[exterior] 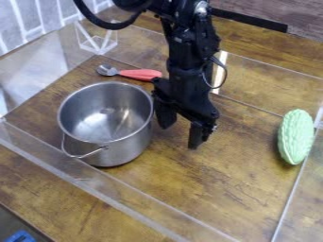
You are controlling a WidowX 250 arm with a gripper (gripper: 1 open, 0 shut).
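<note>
My black gripper [182, 129] hangs down over the middle of the wooden table, open, its fingertips low near the tabletop just right of a steel pot [106, 121]. The pot has a wire handle and looks empty inside. A red-handled utensil [136, 74] lies behind the pot, and a pale green oval object [296, 138] lies at the right.
A pale strip [220, 72] stands partly hidden behind the arm. The table [202, 189] is clear in front of the gripper. Clear plastic edges run along the left and front, with a blue object [15, 236] at the bottom left corner.
</note>
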